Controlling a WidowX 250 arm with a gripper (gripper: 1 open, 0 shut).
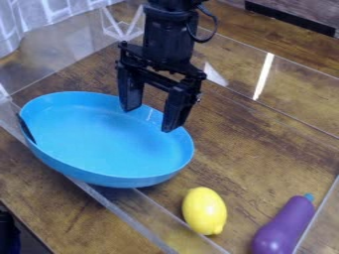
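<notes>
My black gripper (pixel 153 107) hangs over the back part of a blue oval bowl (pixel 93 149), its two fingers spread open with nothing visible between them. The bowl looks empty in what shows. A yellow lemon (pixel 204 210) lies on the wooden table to the front right of the bowl, and a purple eggplant (pixel 282 227) lies at the lower right.
The wooden table (pixel 245 139) is bare right of the bowl and behind the gripper. Clear transparent walls edge the area, with a white cloth (pixel 27 20) at the back left.
</notes>
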